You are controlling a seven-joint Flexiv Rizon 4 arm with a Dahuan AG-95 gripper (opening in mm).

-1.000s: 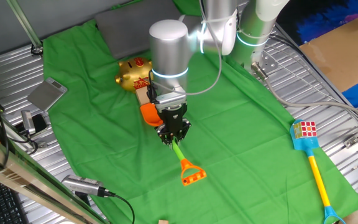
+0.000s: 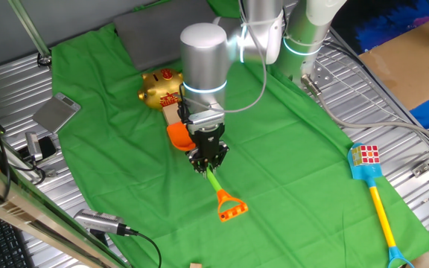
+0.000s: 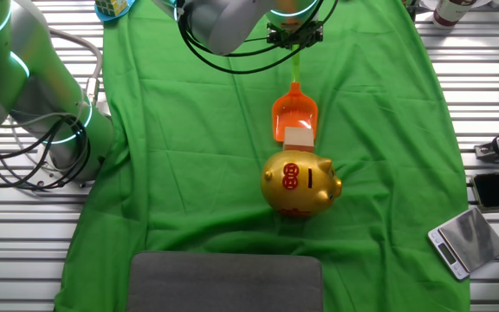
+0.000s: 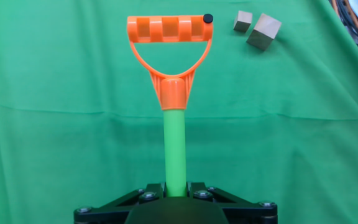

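Note:
A toy shovel with an orange D-shaped grip and a green shaft point(image 4: 174, 143) lies across the green cloth. My gripper point(image 2: 209, 165) is shut on that shaft, its dark fingers point(image 4: 199, 190) close on both sides. The shovel's orange scoop point(image 3: 294, 111) rests behind the gripper, partly covered by the arm in exterior view 1. A pale wooden block point(image 3: 299, 137) sits at the scoop's edge, between it and a gold piggy bank point(image 3: 294, 184). Whether the block is inside the scoop or only against its rim, I cannot tell.
A blue and yellow shovel point(image 2: 379, 208) with a puzzle cube point(image 2: 365, 155) on its blade lies at the right. Two small blocks, one a larger cube point(image 4: 265, 31), lie beyond the orange grip. A scale point(image 3: 466, 243) lies by the cloth's edge. Cloth right of the gripper is clear.

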